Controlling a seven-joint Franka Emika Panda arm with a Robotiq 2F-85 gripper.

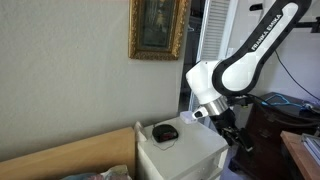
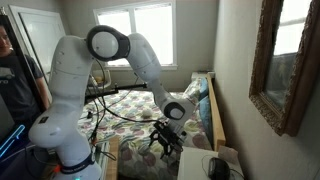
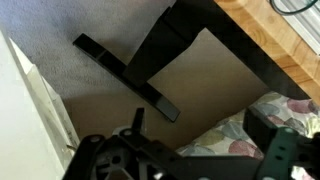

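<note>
My gripper (image 1: pixel 240 146) hangs at the right of the white cabinet in exterior view 1, pointing down. Its fingers are spread, and nothing shows between them. In the wrist view the black fingers (image 3: pixel 137 120) reach in from the bottom edge, over brownish floor and a black metal base (image 3: pixel 125 76). On the white cabinet (image 1: pixel 180 155) sit a dark rounded object (image 1: pixel 165 132) and a small white box (image 1: pixel 191 116), both apart from the gripper. Exterior view 2 shows the dark object (image 2: pixel 218 168) near the bottom edge.
A wooden tabletop (image 1: pixel 302 150) stands at the right. The bed (image 2: pixel 140 105) with a floral cover lies beyond the arm in exterior view 2. A framed picture (image 1: pixel 158 28) hangs on the wall. The wrist view shows the cabinet's edge (image 3: pixel 45 120) along the left.
</note>
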